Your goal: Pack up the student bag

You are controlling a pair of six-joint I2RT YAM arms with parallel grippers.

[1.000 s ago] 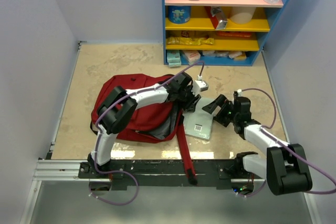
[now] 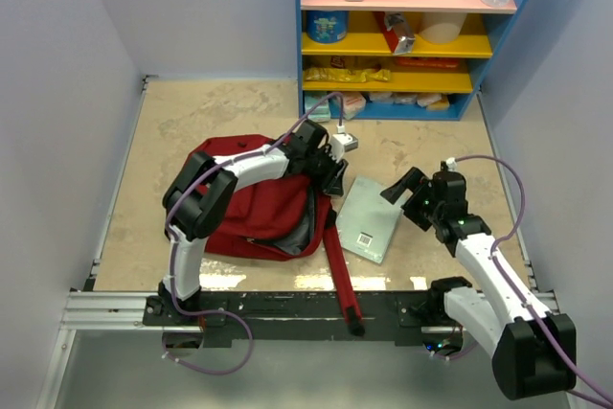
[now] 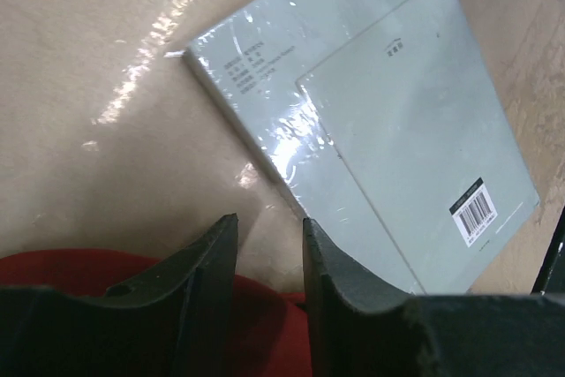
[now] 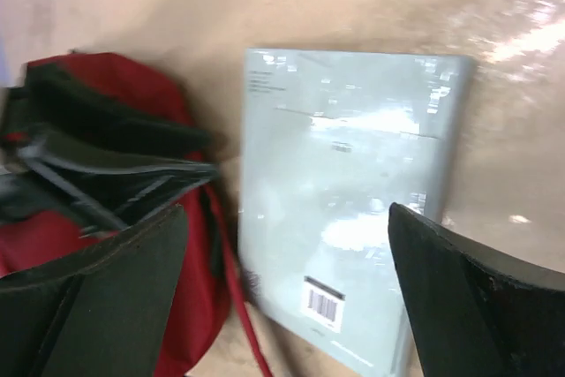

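The red student bag lies on the left of the table, its dark pocket opening facing right. Just right of it rests a flat pale grey-green book, barcode side up. My left gripper hangs over the bag's right edge. In the left wrist view its fingers stand apart with red fabric and bare tabletop behind them, and the book lies beyond. Over the book's right side, my right gripper is open. The right wrist view shows its fingers spread wide, the whole book below and nothing gripped.
A red strap runs from the bag over the table's front edge, close to the book. At the back stands a shelf holding several items. Bare tabletop shows behind the book.
My left gripper has drawn back leftward from the book toward the bag. The book has shifted slightly right and turned a little. My right gripper moved slightly right.
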